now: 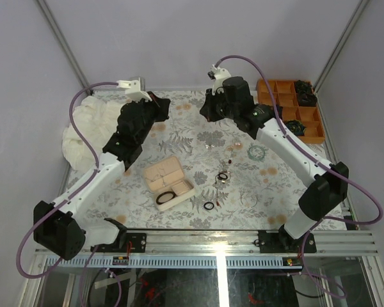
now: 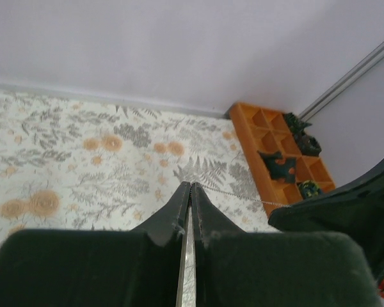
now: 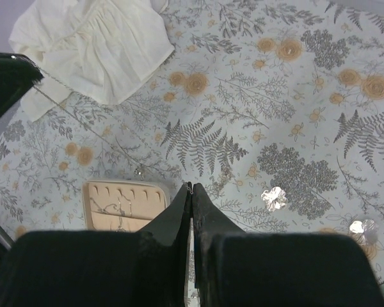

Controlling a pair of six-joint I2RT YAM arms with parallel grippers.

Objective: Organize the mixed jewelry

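A thin silver chain (image 2: 233,193) stretches between the shut tips of my left gripper (image 1: 165,109) and my right gripper (image 1: 207,112), both raised above the table's far half. The right wrist view shows fine strands running from the left gripper toward the right fingertips, with a small shiny pendant (image 3: 139,171) hanging on them. An open cream jewelry box (image 1: 163,174) stands front left, a black ring-shaped band (image 1: 165,197) in its lower tray. Loose jewelry (image 1: 223,177) lies to its right, including a black ring (image 1: 208,206).
An orange compartment tray (image 1: 313,131) with dark items in some cells stands at the back right. White cloth (image 1: 86,128) is bunched at the back left. Silvery pieces (image 3: 274,198) and a pale green bracelet (image 1: 256,153) lie on the patterned table.
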